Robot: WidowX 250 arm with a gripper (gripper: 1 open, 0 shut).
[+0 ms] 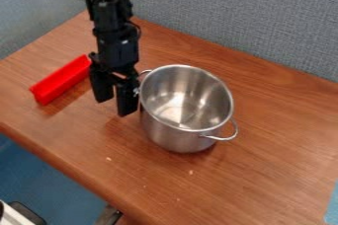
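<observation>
A steel pot (188, 111) with two side handles stands upright on the wooden table (264, 170). My black gripper (117, 91) is low at the pot's left, its fingers beside the rim near the left handle; whether anything is between them is unclear. A red bar-shaped object (61, 77) lies on the table to the left of the gripper.
The right and front parts of the table are clear. A grey partition (238, 22) runs along the back. The table's left front edge drops to a blue floor.
</observation>
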